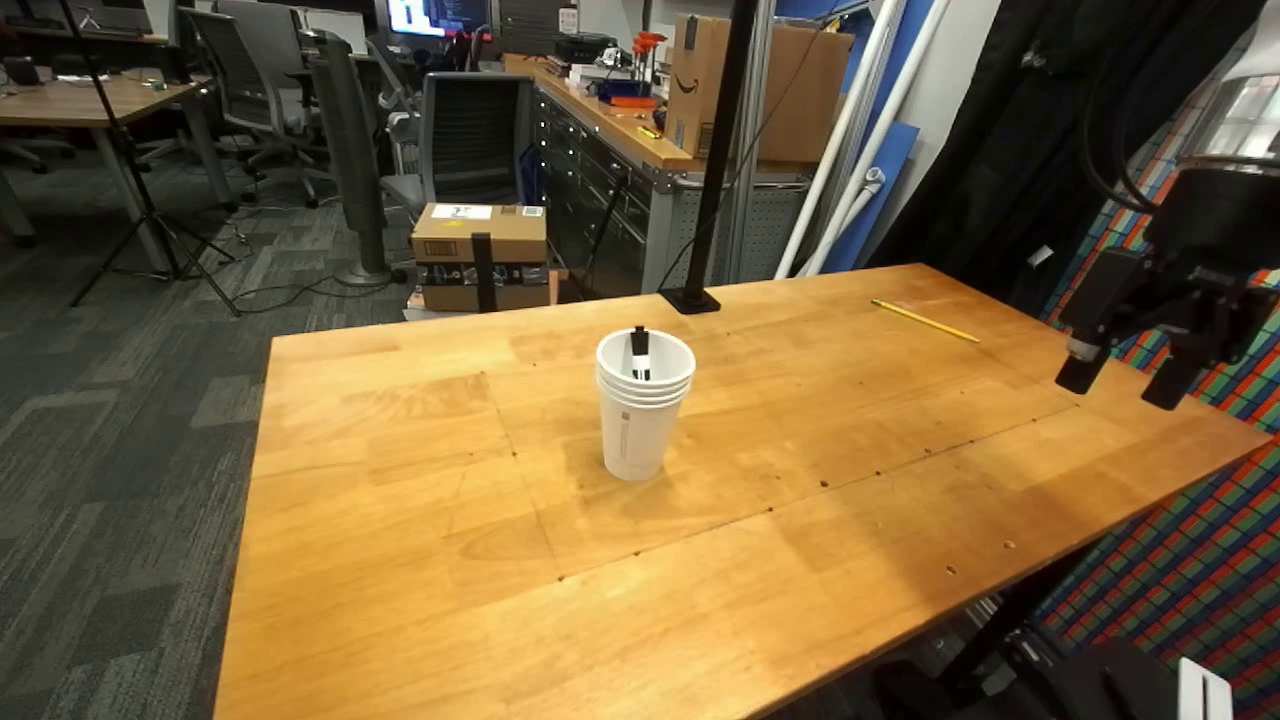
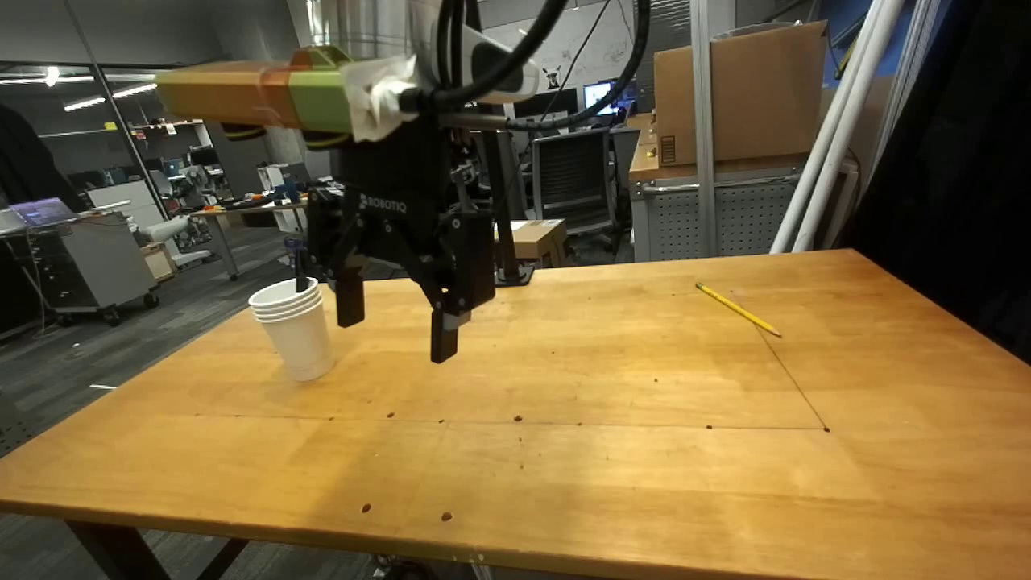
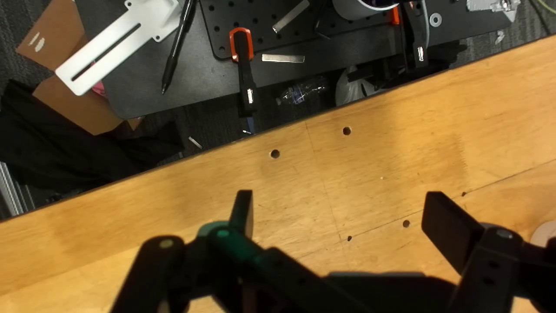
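A stack of white cups (image 1: 638, 420) stands upright on the wooden table, with a dark marker (image 1: 641, 355) leaning inside the top one. In exterior view 2 the cups (image 2: 297, 333) are at the left, the marker (image 2: 301, 275) rising above their rim. A yellow pencil (image 2: 739, 309) lies flat towards the back right of the tabletop. My gripper (image 2: 396, 333) hangs above the table, fingers spread and nothing between them. The wrist view has bare wood beneath my open gripper; only a pale round edge (image 3: 544, 232), perhaps a cup, shows at the far right.
The wooden table (image 1: 504, 576) is mostly clear around the cups and pencil. A black pole base (image 1: 690, 300) stands at its back edge. Beyond the near edge, the wrist view has a dark surface (image 3: 140, 94) with clamps and loose parts.
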